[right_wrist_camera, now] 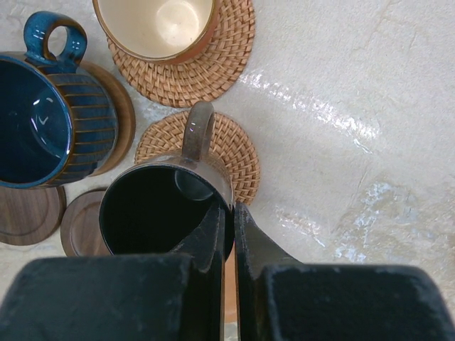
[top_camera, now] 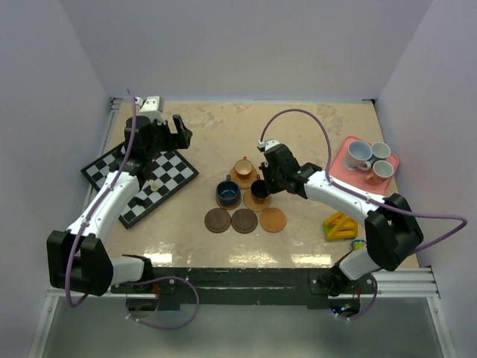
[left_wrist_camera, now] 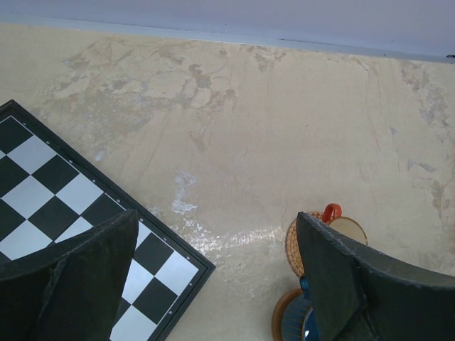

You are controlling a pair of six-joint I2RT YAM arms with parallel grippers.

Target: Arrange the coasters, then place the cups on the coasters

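A dark cup (right_wrist_camera: 160, 209) with a brown-grey handle is at the woven coaster (right_wrist_camera: 242, 156), covering part of it in the right wrist view. My right gripper is shut on the cup's rim. From above, the cup (top_camera: 259, 189) appears over the coaster (top_camera: 257, 203); whether its base touches cannot be told. My left gripper (top_camera: 181, 132) stands open beside the checkered board, nothing between its fingers.
A blue cup (top_camera: 228, 193) and a tan cup (top_camera: 243, 168) sit on coasters close by. Bare coasters (top_camera: 273, 219) lie in front. At the right are a pink tray (top_camera: 356, 179) with several cups and a yellow object (top_camera: 340, 227). The checkered board (top_camera: 170, 176) lies left; the back middle is clear.
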